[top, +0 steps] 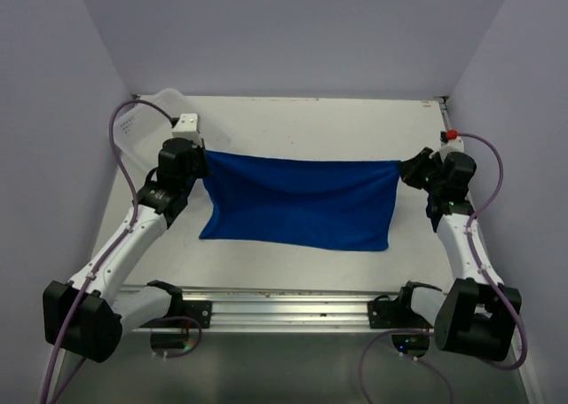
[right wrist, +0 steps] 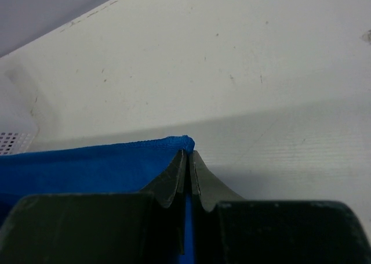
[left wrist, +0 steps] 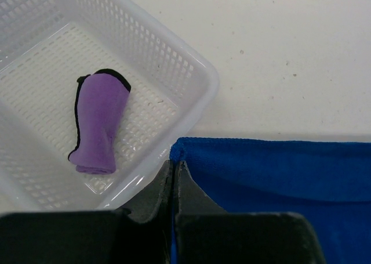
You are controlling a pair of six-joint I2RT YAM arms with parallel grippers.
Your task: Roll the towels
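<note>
A blue towel (top: 297,204) stretches between both grippers, its near edge lying on the white table and its far edge held at the two corners. My left gripper is shut on the towel's far left corner, seen in the left wrist view as blue cloth (left wrist: 272,162) at the fingertips. On the far right corner my right gripper is shut, with the hem (right wrist: 116,151) running off to the left. A soft fold crosses the cloth below the far edge. Inside the white basket (left wrist: 200,72) lies a rolled purple towel (left wrist: 101,122) with dark edging.
The basket (top: 133,129) stands at the back left, partly behind the left arm, close to the left gripper. Bare white table (top: 319,129) lies behind the towel and in front of it. Grey walls (top: 293,40) border the back and sides.
</note>
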